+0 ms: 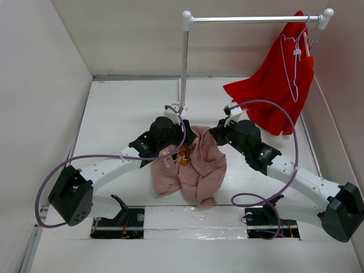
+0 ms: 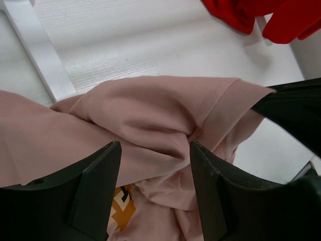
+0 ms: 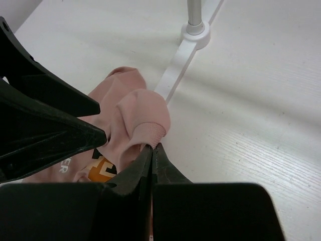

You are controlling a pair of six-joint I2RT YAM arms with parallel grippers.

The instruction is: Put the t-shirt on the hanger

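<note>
A pink T-shirt [image 1: 202,170] with an orange print lies crumpled at the front middle of the work surface. My left gripper hovers over it, open, the folds showing between its fingers. My right gripper is shut on a pink fold near the shirt's right part, drawing it up and to the right. A light purple hanger [image 1: 287,68] hangs at the right of the rail, in front of red cloth.
The rack's rail [image 1: 256,20] spans the back, with a post [image 1: 183,68] standing behind the shirt. A red garment [image 1: 267,85] fills the back right. The left of the surface is clear.
</note>
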